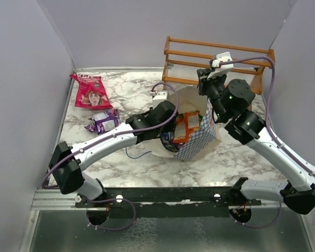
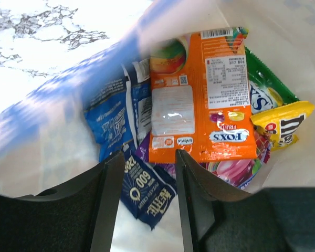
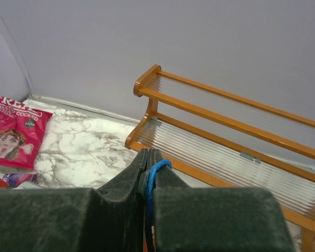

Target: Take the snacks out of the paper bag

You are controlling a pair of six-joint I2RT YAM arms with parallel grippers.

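Observation:
The white paper bag [image 1: 202, 144] stands open, holding an orange FOX'S packet [image 2: 199, 121], blue packets [image 2: 110, 121], a green packet [image 2: 268, 84] and a small yellow one [image 2: 283, 123]. Over these, inside the bag's mouth, my left gripper is part open, empty between its fingers. My right gripper is raised at the bag's right side and shut, with a thin blue strip at its fingers. Outside, at left, lie a pink crisps bag [image 1: 92, 92] and purple packets [image 1: 105, 123].
A wooden rack [image 1: 189, 43] stands behind the bag. Marble table surface [image 1: 81, 142] is clear at the front left, and side walls enclose the area.

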